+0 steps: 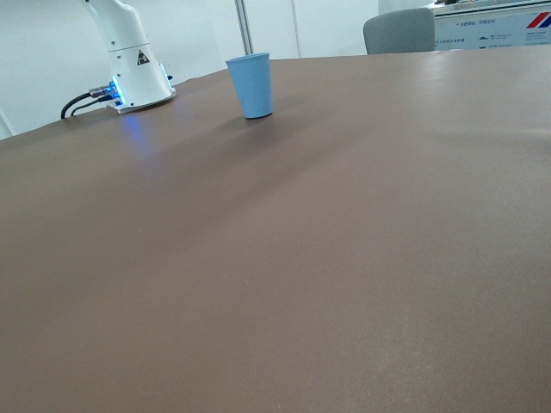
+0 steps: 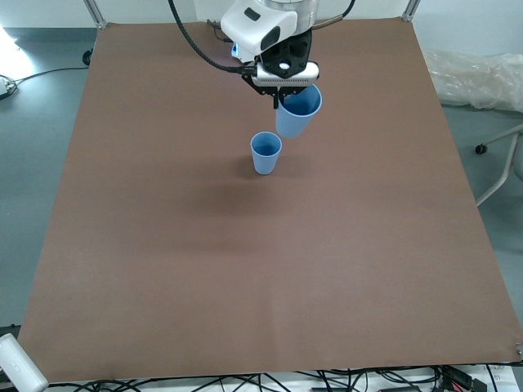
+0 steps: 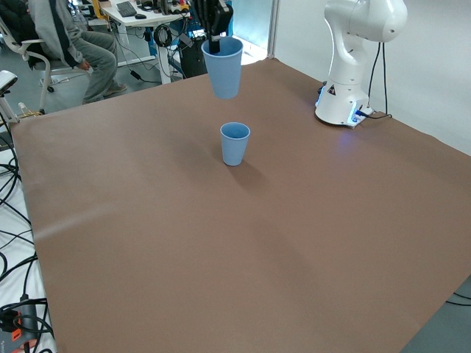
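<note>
My gripper [image 2: 278, 94] hangs at the upper middle in the camera left view, shut on a larger light blue cup [image 2: 297, 114], which is held raised behind a smaller one; in the camera right view this raised cup [image 3: 224, 72] hangs from the black gripper [image 3: 214, 40]. The smaller light blue cup [image 2: 265, 155] stands upright on the brown table [image 2: 270, 261], in front of and below the held cup, apart from it. In the camera top view that cup [image 1: 250, 86] stands near the back, and the gripper is out of view.
The white robot base [image 3: 338, 103] sits at the back edge. The rest of the tabletop is clear. Cables [image 2: 368, 380] run along the near edge outside the table, and a seated person [image 3: 88, 51] is at a desk beyond it.
</note>
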